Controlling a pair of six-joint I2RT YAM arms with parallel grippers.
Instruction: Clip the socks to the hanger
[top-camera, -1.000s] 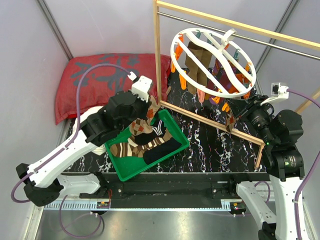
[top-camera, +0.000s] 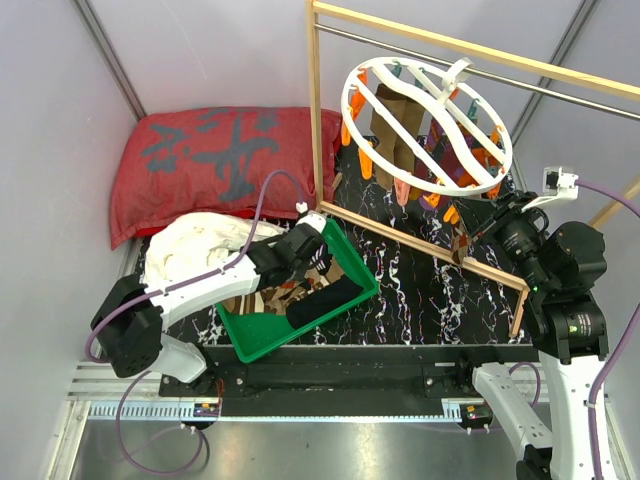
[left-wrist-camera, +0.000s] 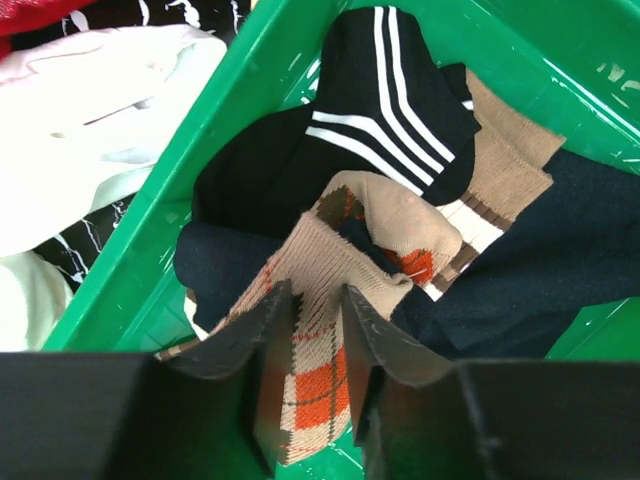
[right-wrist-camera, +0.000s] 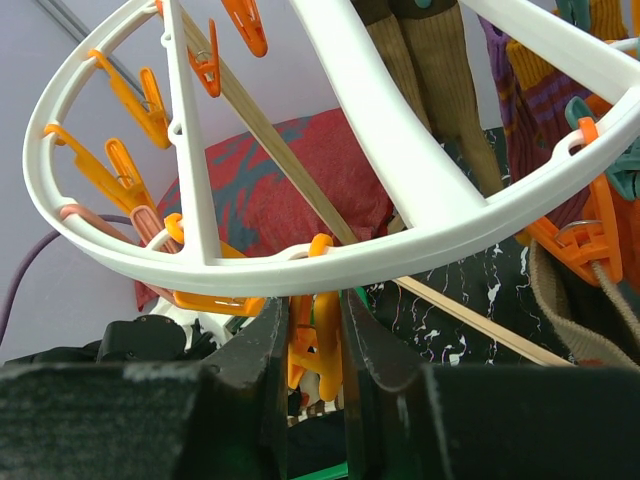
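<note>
A tan argyle sock with orange diamonds (left-wrist-camera: 318, 385) lies in the green tray (top-camera: 250, 345). My left gripper is down in the tray, its fingers part open on either side of this sock; whether they touch it I cannot tell. Around it lie a black sock with white stripes (left-wrist-camera: 390, 95) and a plain dark sock (top-camera: 325, 298). Under the rim of the white round hanger (right-wrist-camera: 330, 275), my right gripper is shut on an orange clip (right-wrist-camera: 327, 345). No sock shows in that clip. Brown socks (top-camera: 395, 130) hang from the hanger.
More clips (right-wrist-camera: 140, 105) line the hanger rim, and other socks (right-wrist-camera: 545, 90) hang on its right side. The wooden frame (top-camera: 400, 233) crosses between tray and hanger. A red cushion (top-camera: 215, 165) and white cloth (top-camera: 190, 245) lie behind and left of the tray.
My left arm has come down and back from above the tray's far edge, and the argyle sock it had lifted now lies in the tray. The right arm and hanger have stayed put.
</note>
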